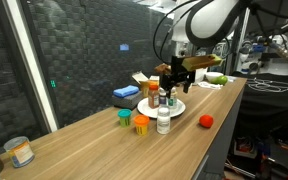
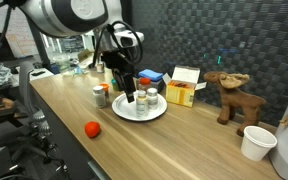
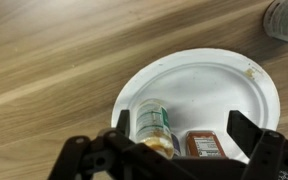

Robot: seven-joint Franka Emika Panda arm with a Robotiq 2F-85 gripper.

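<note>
My gripper is open above a white plate (image 3: 209,85), its dark fingers spread wide with nothing clasped between them. Several small bottles stand on the plate's near part in the wrist view. Among them are a bottle with a pale green top (image 3: 152,118) beside the left finger and one with a brown-red label (image 3: 204,144) between the fingers. In exterior view 2 the plate (image 2: 124,112) carries a bottle (image 2: 141,103) and another bottle (image 2: 152,97), just right of the gripper. The lower bodies of some bottles are hidden.
A white-capped bottle (image 1: 163,120), an orange cup (image 1: 142,124) and a green cup (image 1: 124,117) stand near the plate. A red tomato-like thing (image 2: 92,129) lies near the table edge. Behind are an open yellow box (image 2: 183,85), a toy moose (image 2: 240,98) and a white cup (image 2: 256,143).
</note>
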